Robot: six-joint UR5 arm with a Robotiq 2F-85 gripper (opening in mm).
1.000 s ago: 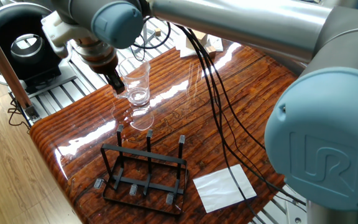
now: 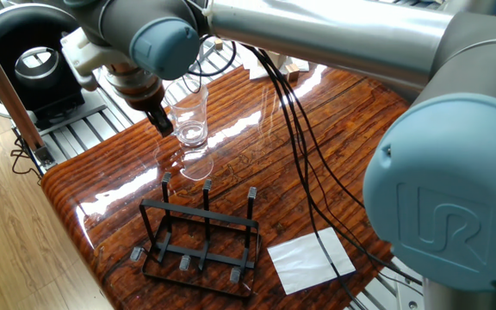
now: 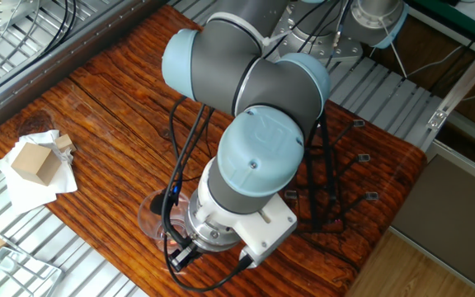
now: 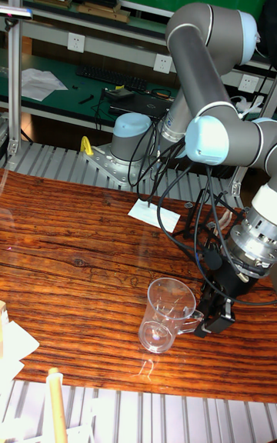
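A clear cup with a handle (image 4: 168,311) stands upright on the wooden table, and exterior view 1 shows the same cup (image 2: 192,131) near the table's edge. My black gripper (image 4: 211,321) is tilted down at the cup's handle side, its tips at or very close to the handle. From exterior view 1, the gripper (image 2: 164,127) overlaps the handle side. The arm covers part of the cup (image 3: 149,218) from above. Whether the fingers are closed around the handle cannot be made out.
A black metal rack with upright prongs (image 2: 203,215) stands on the table. Beside it lies a white sheet (image 2: 311,260). A wooden block (image 3: 36,163) rests on white paper at another edge. Cables (image 2: 300,146) hang from the arm over the table.
My gripper has come down slightly toward the cup's handle over the last second. Cup, rack and white sheet have stayed in place.
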